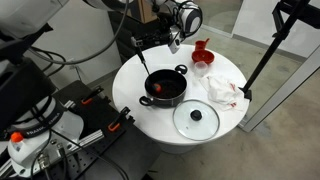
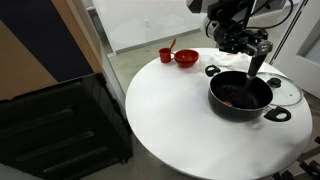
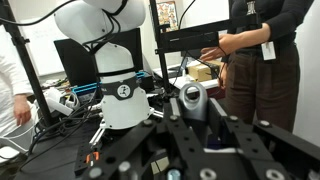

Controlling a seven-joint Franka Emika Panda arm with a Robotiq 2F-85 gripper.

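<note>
A black two-handled pot [image 1: 165,100] stands on the round white table, with a small orange-red item [image 1: 157,87] inside. My gripper [image 2: 247,47] is above the pot's rear side, shut on a dark long-handled utensil [image 2: 257,65] that slants down into the pot. In the wrist view, the rounded grey handle end [image 3: 195,98] rises between the fingers. The utensil's lower end is hard to make out against the dark pot, so its exact kind cannot be told.
A glass lid [image 1: 196,121] with a black knob lies beside the pot. Further back are a red bowl [image 2: 186,58], a red cup [image 2: 165,55] and a crumpled white cloth [image 1: 220,86]. Much of the tabletop [image 2: 160,110] is bare.
</note>
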